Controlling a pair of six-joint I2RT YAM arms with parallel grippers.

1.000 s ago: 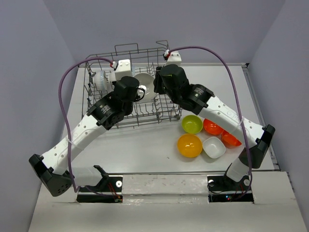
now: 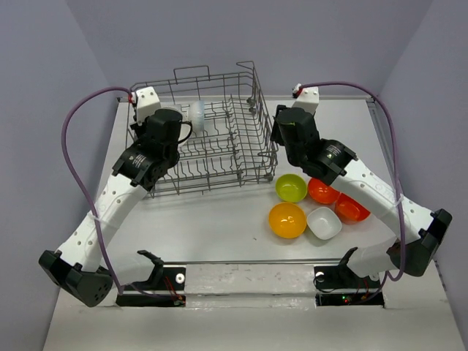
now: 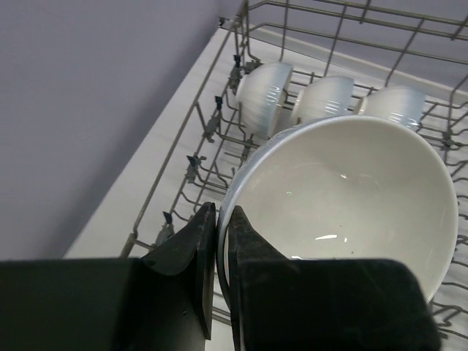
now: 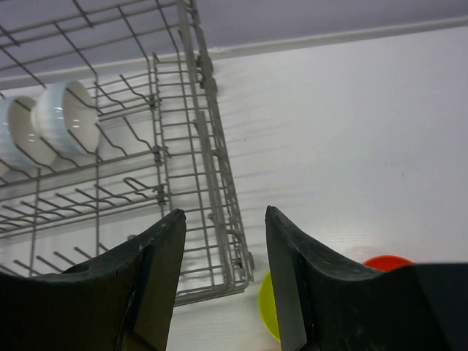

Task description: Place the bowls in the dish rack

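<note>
In the left wrist view my left gripper is shut on the rim of a white bowl (image 3: 358, 197), whose glossy inside faces the camera. It is over the left part of the wire dish rack (image 3: 178, 151). Three white bowls stand tilted in a row in the rack beyond it: one at the left (image 3: 262, 91), one in the middle (image 3: 324, 97) and one at the right (image 3: 395, 103). To the right of the rack, my right gripper is open and empty. From above, the left arm hides much of the held bowl.
On the table right of the rack's front corner sit a green bowl (image 2: 291, 188), an orange-yellow bowl (image 2: 287, 221), a white square bowl (image 2: 324, 223) and two red bowls, one nearer the rack (image 2: 322, 191), one farther right (image 2: 352, 210). The front left tabletop (image 2: 197, 227) is clear.
My left gripper has moved left across the rack, taking the white bowl with it. The right arm has drawn away to the right, off the rack. The table bowls have not moved.
</note>
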